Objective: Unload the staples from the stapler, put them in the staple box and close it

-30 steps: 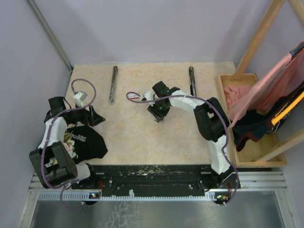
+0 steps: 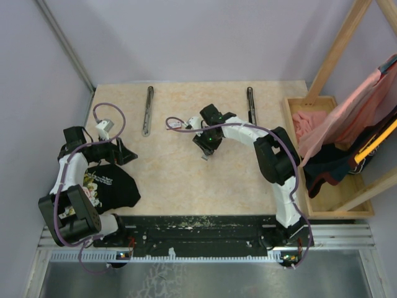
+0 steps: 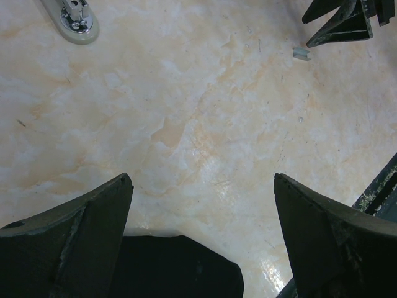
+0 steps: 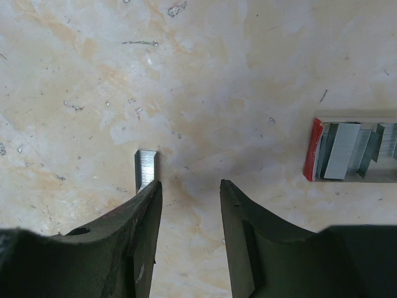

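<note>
A short silver staple strip (image 2: 205, 158) lies loose on the table, just in front of my right gripper (image 2: 203, 151). In the right wrist view, the left fingertip overlaps the lower part of the strip (image 4: 146, 166). The fingers of my right gripper stand apart with only table between them. A long grey stapler (image 2: 148, 112) lies at the back left; the left wrist view catches its metal end (image 3: 77, 25). My left gripper is open and empty, above the table near the black cloth.
A staple box (image 2: 174, 125) with rows of staples sits behind the strip. Another long dark object (image 2: 251, 105) lies at the back right. Black cloth (image 2: 115, 186) covers the front left, and a wooden bin (image 2: 338, 214) with clothes stands right. Centre front is clear.
My right gripper has shifted very slightly toward the back, still beside the strip. The left arm, stapler and cloth look unmoved.
</note>
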